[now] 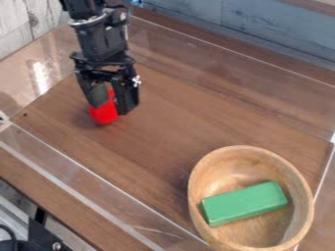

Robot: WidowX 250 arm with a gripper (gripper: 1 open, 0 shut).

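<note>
My black gripper (pixel 110 93) is low at the left of the table, open, around a red object (pixel 104 113) that stands on the wood. The gripper hides much of the red object's top, and its fingers reach down on either side of it. A wooden bowl (pixel 215 174) at the lower right holds a green block (pixel 245 202).
The wooden tabletop (pixel 197 108) is bare between the red object and the bowl and toward the back. Clear plastic edging runs along the front left edge, and a pale plank wall (pixel 262 25) stands behind.
</note>
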